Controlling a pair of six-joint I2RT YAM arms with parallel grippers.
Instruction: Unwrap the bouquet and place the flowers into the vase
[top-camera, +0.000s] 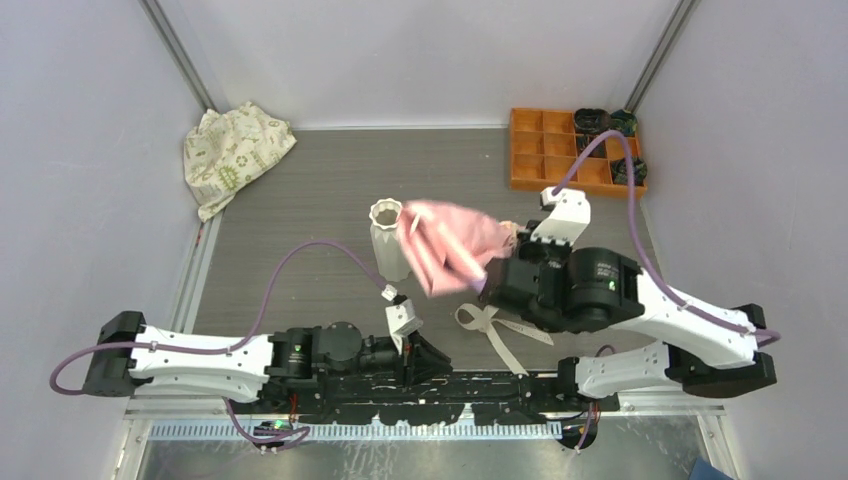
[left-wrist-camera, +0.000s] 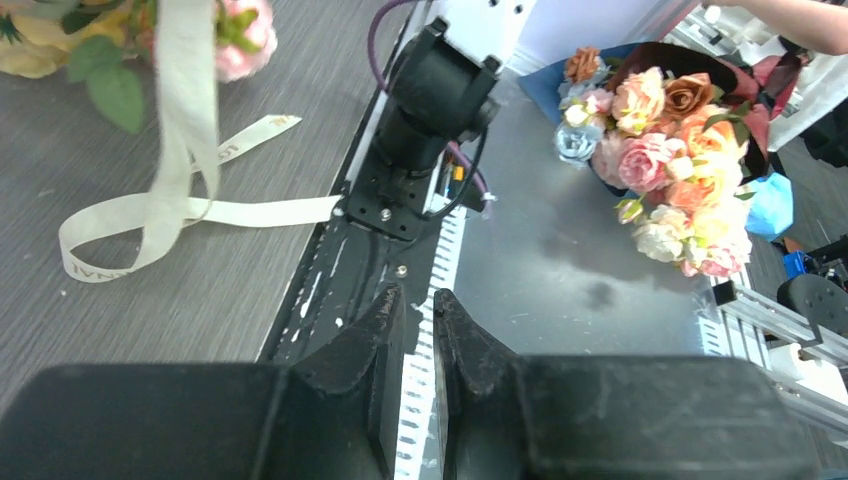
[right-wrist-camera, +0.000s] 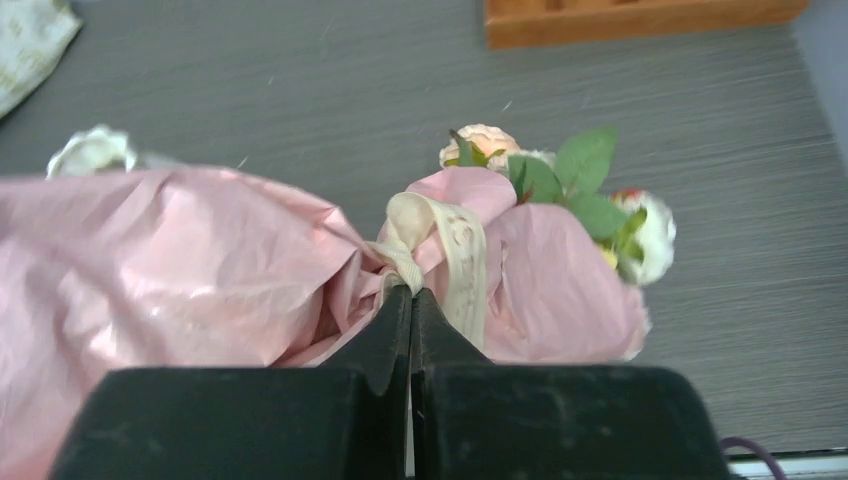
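My right gripper is shut on the gathered, ribbon-tied waist of the pink-wrapped bouquet (right-wrist-camera: 180, 265). Its flowers (right-wrist-camera: 648, 240) point right in the right wrist view; the wide paper end (top-camera: 450, 245) reaches left, close beside the vase in the top view. The white fluted vase (top-camera: 389, 250) stands upright with its mouth up. A cream ribbon (left-wrist-camera: 260, 213) trails in loops, partly over the tabletop. My left gripper is slightly open at the front edge, a narrow empty gap between its fingers, apart from the bouquet.
A wooden compartment tray (top-camera: 541, 147) with dark items stands at the back right, and a patterned cloth bag (top-camera: 235, 150) lies at the back left. More flowers (left-wrist-camera: 665, 160) lie beyond the front edge. The table's back middle is clear.
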